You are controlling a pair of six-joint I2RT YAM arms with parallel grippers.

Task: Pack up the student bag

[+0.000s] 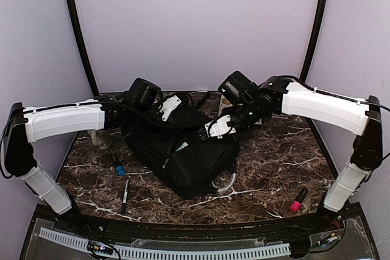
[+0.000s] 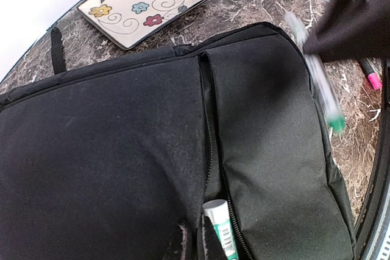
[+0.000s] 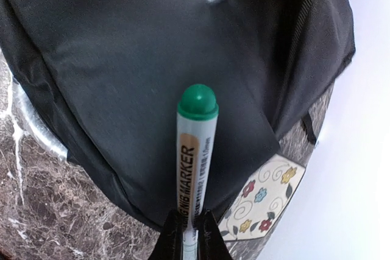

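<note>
The black bag [image 1: 198, 165] lies on the marbled table, its zipped front pocket partly parted. At the edge of that pocket, my left gripper is shut on the dark fabric, which puckers toward its fingertips. Inside the opening shows a glue stick [image 2: 220, 226] with a white cap and teal label. My right gripper is shut on a white marker [image 3: 194, 162] with a green cap. That marker is above the bag's front, apart from the pocket, its green end pointing away from the fingers.
A flowered plate [image 2: 143, 7] lies behind the bag. On the table are a pink-capped marker [image 1: 298, 200] at front right, a blue-ended marker [image 1: 117, 164] and a pen [image 1: 125, 197] at front left. A clear strap loop [image 1: 226, 184] sticks out from the bag.
</note>
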